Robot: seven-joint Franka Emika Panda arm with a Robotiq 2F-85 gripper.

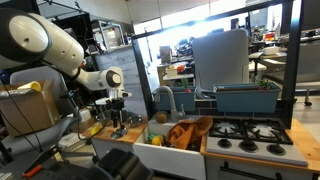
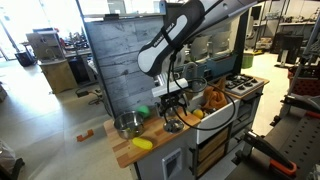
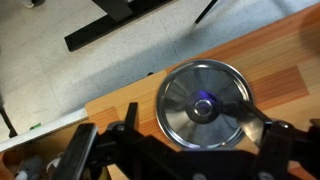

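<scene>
A round metal lid (image 3: 205, 82) with a dark knob (image 3: 204, 107) at its centre lies on the wooden counter (image 3: 275, 62). My gripper stands open above it, one finger at either side of the knob in the wrist view, with nothing held. In exterior view 1 the gripper (image 1: 114, 112) points down close over the lid (image 1: 119, 133). Exterior view 2 also has the gripper (image 2: 173, 108) low above the lid (image 2: 173, 126). How much space parts the fingertips from the knob is unclear.
A metal pot (image 2: 130, 124) and a yellow item (image 2: 142, 143) stand left of the lid in exterior view 2. To the right in exterior view 1 are a white sink (image 1: 182, 160) holding orange and yellow things, and a stove (image 1: 250, 135).
</scene>
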